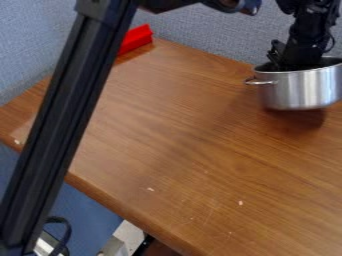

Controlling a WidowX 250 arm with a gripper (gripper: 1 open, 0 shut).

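Observation:
A stainless steel pot (301,90) with a side handle is held tilted at the right edge of the view, just above the back of the wooden table. My black gripper (293,58) reaches down into the pot's opening from above, its lower end partly hidden by the rim. Whether its fingers are open or shut does not show.
A red object (135,39) lies at the back left of the table (187,170). A dark arm bar crosses the left of the view. The middle and front of the table are clear. Grey partitions stand behind and to the left.

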